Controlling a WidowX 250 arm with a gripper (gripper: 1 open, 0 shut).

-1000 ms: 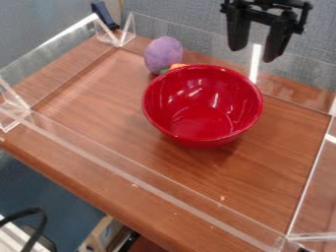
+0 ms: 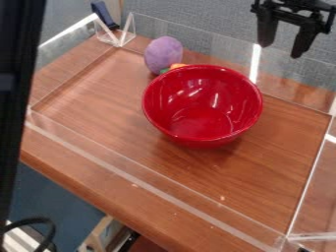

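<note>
A large red bowl [image 2: 201, 103] stands empty in the middle of the wooden table. Behind it on the left is a purple round object [image 2: 163, 53], with a small orange item [image 2: 176, 67] partly hidden by the bowl's rim. My black gripper [image 2: 284, 37] hangs high at the upper right, above the back edge of the table, with its two fingers apart and nothing visible between them.
Clear acrylic walls border the tabletop [image 2: 98, 148] on several sides. The left and front parts of the wood are bare. A dark blue item [image 2: 104, 14] is at the back left, outside the walls.
My gripper has moved to the right and somewhat upward over the last second. The bowl and the purple object stand where they were.
</note>
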